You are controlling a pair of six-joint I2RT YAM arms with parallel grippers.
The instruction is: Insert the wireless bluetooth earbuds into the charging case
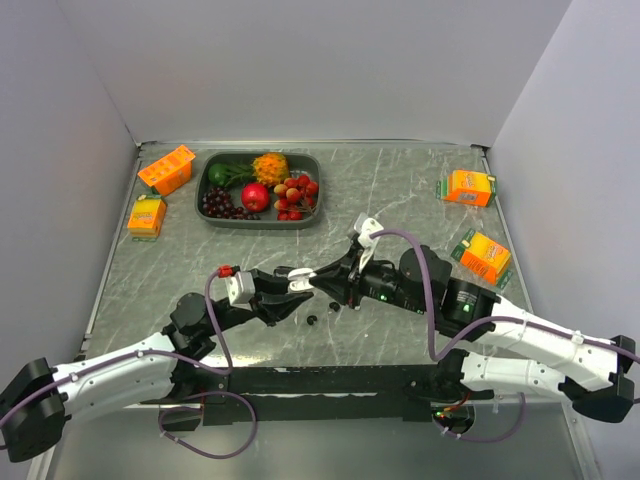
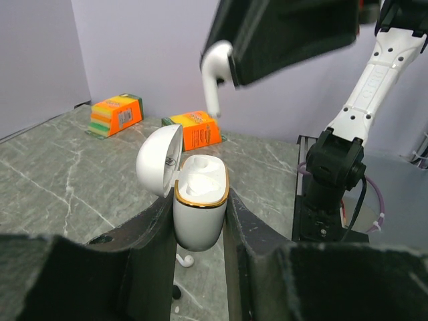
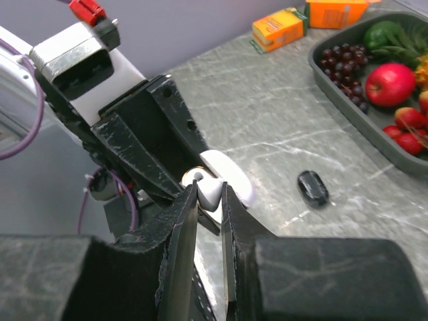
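My left gripper point(image 1: 275, 296) is shut on the white charging case point(image 2: 199, 200), whose lid point(image 2: 158, 157) stands open beside two wells. My right gripper is shut on a white earbud point(image 2: 216, 73), held just above the case in the left wrist view, stem downward. In the right wrist view the earbud sits in front of the case, so contact cannot be told. Another white earbud point(image 2: 184, 260) lies on the table, along with small black pieces point(image 1: 312, 319).
A grey tray of fruit point(image 1: 257, 225) is at the back. Orange boxes point(image 1: 147, 217) stand at both sides. A black oblong piece point(image 3: 312, 188) lies on the grey table point(image 1: 160, 290) near the grippers.
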